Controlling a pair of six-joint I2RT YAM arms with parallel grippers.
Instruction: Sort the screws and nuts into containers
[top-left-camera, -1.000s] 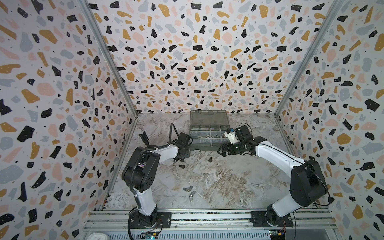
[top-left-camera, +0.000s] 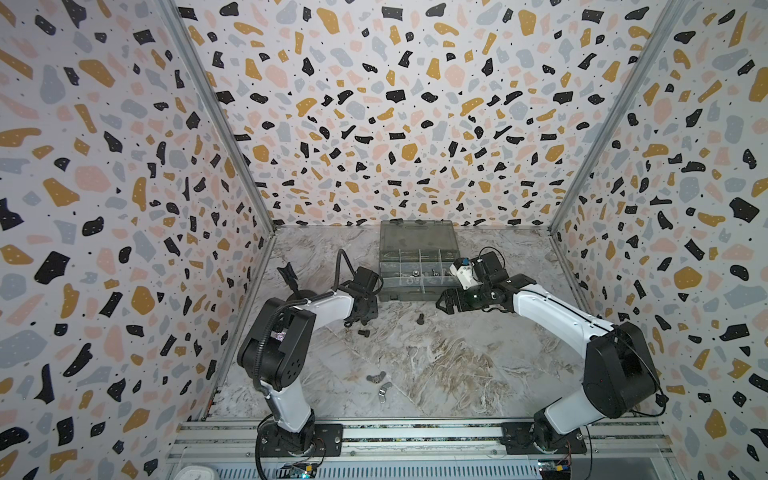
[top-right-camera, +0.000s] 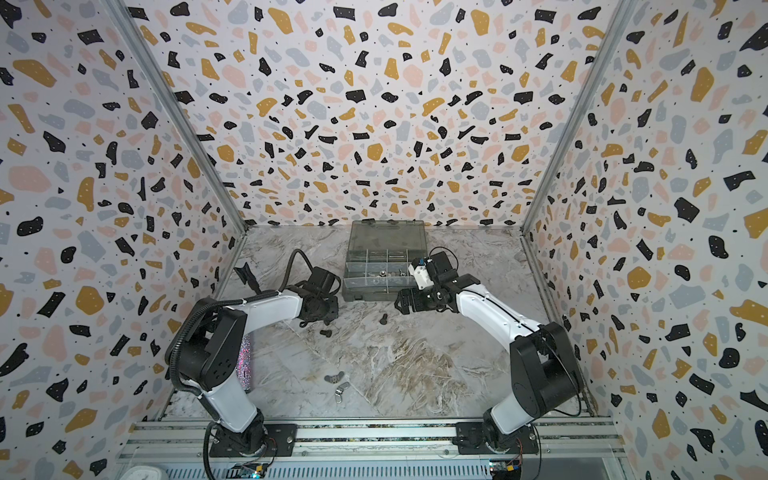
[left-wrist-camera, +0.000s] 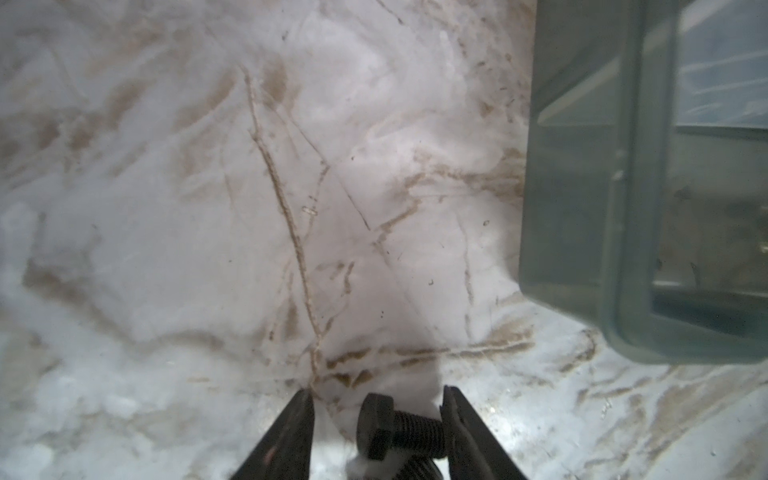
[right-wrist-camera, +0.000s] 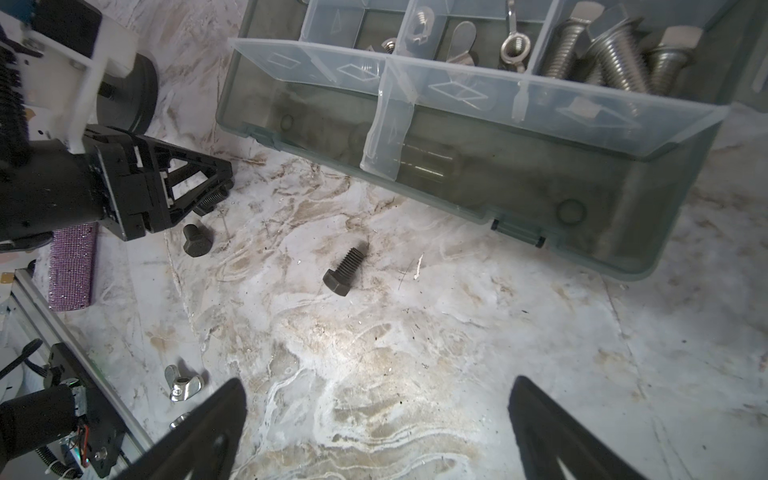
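Between the parted fingers of my left gripper, a dark hex bolt (left-wrist-camera: 384, 428) lies crosswise, its head nearer the left finger and its threaded end by the right one. Part of another dark threaded piece (left-wrist-camera: 417, 469) shows just below it. My right gripper is open over bare table, with nothing between its fingers. In the right wrist view one dark bolt (right-wrist-camera: 345, 272) lies alone before the sorting box (right-wrist-camera: 448, 209), and a second bolt (right-wrist-camera: 196, 240) is close to the left gripper. A silver wing nut (right-wrist-camera: 182, 384) rests farther left.
The box's compartments hold silver bolts (right-wrist-camera: 620, 56) and small nuts; its front compartments look empty. Its lid (top-left-camera: 417, 237) stands open behind. A pink glittery strip (right-wrist-camera: 72, 266) lies at the far left. The front right of the table (top-left-camera: 464, 368) is clear.
My left gripper has shifted slightly toward the front and left of the table. The right arm has barely moved. The loose bolts and wing nuts on the open table look unmoved.
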